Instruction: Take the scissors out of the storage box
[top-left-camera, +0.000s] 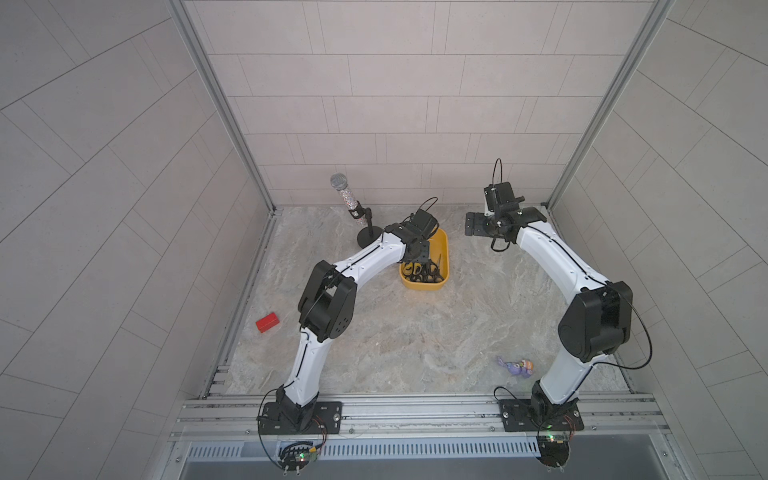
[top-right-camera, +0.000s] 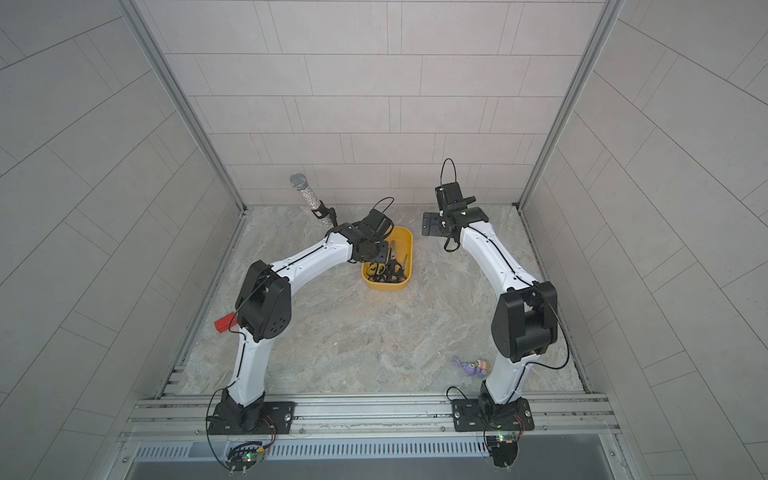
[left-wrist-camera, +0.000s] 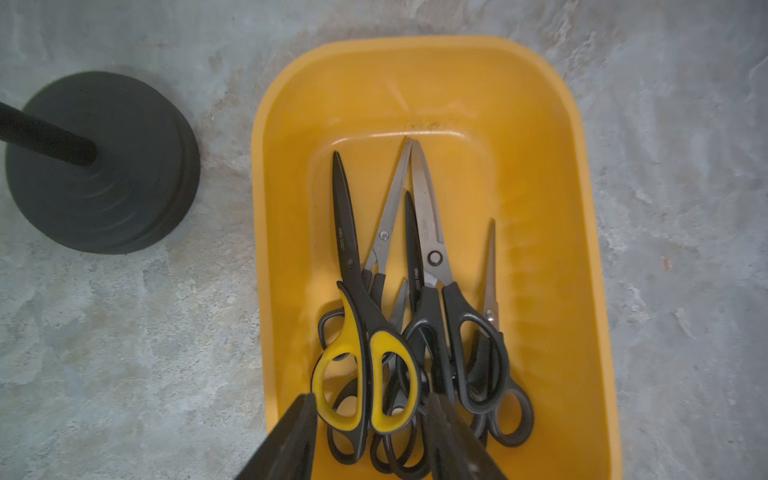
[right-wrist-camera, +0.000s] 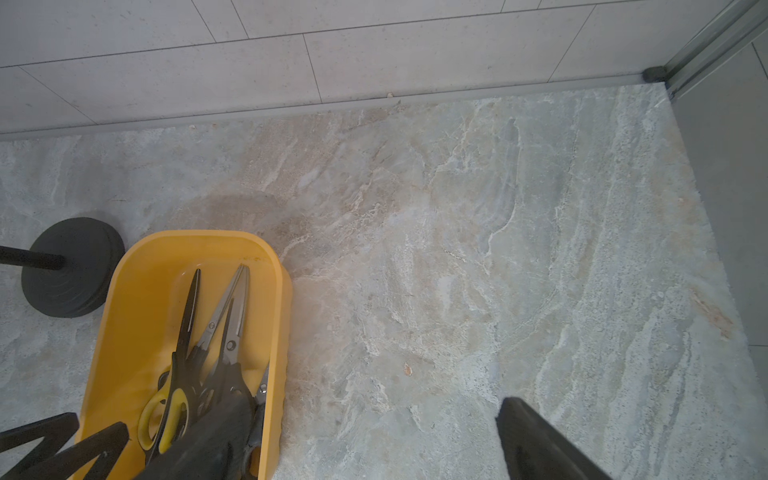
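A yellow storage box (left-wrist-camera: 536, 128) holds several scissors at the middle back of the table. In the left wrist view the yellow-handled scissors (left-wrist-camera: 382, 376) lie on the left of the pile, beside silver-bladed scissors (left-wrist-camera: 429, 232) with black handles. My left gripper is over these handles, its fingers part open, apparently with nothing held; whether they touch the scissors is unclear. My right gripper (top-left-camera: 478, 224) hangs open to the right of the box, above bare table; its fingers frame the bottom of the right wrist view.
A microphone stand (left-wrist-camera: 104, 192) stands left of the box. A red block (top-left-camera: 267, 321) lies near the left edge and a small purple toy (top-left-camera: 516, 366) near the right front. The front middle of the table is clear.
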